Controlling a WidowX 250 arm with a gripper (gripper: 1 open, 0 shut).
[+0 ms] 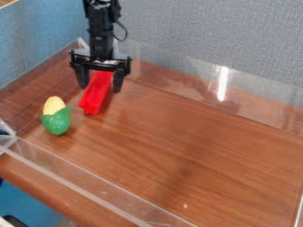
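Note:
My gripper (99, 79) hangs open in the camera view at the upper left of the wooden surface, its two fingers either side of the upper end of a long red object (92, 99). The red object lies on the wood, slanting toward the front. To its lower left sits a toy corn (55, 113), yellow with a green husk. Whether the fingers touch the red object cannot be told.
Clear walls (119, 190) edge the wooden surface (201, 160), with a textured grey panel behind and blue at the left. The middle and right of the surface are clear.

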